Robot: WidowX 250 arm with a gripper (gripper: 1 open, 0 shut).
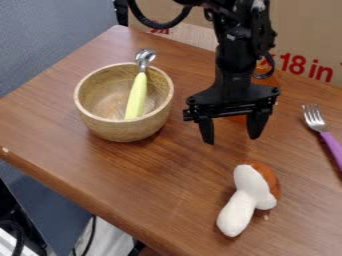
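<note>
The black gripper (231, 127) hangs over the table between a wooden bowl and a toy mushroom, its fingers apart and nothing seen between them. The bowl (96, 107) is at the left and holds a yellow-handled scoop (136, 97). The mushroom (241, 208), white with an orange-brown cap, lies at the lower right, below the gripper. A fork with a purple handle (329, 146) lies at the right edge. An orange object behind the arm is mostly hidden.
The wooden table (120, 180) has free room at the lower left and middle. A cardboard box (305, 30) stands behind. The table's left edge drops to a grey-blue surface.
</note>
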